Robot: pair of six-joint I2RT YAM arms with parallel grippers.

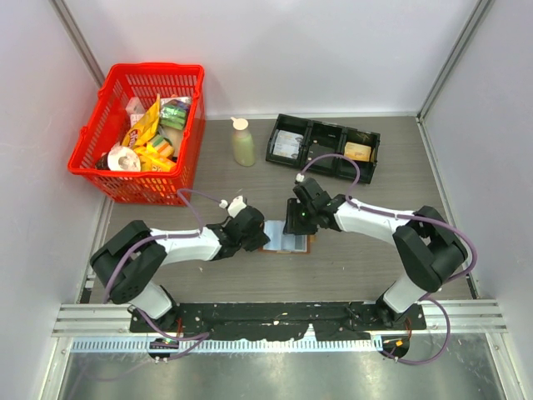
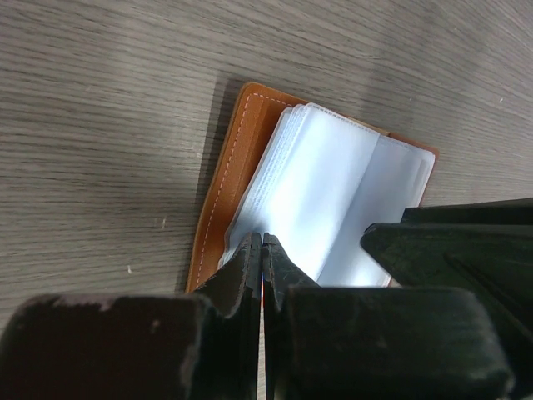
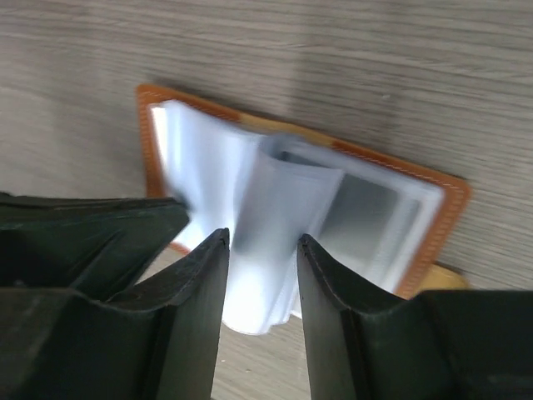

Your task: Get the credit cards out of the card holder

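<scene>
An open tan leather card holder with clear sleeves lies on the table between both grippers. In the left wrist view, its white sleeves fan out, and my left gripper is shut on their near edge. My right gripper hovers over the sleeves, part open, with a curled sleeve rising between and beyond its fingertips. Whether any card is inside the sleeves is unclear.
A red basket of goods stands at back left. A pale bottle and a black compartment tray stand behind the holder. The table in front is clear.
</scene>
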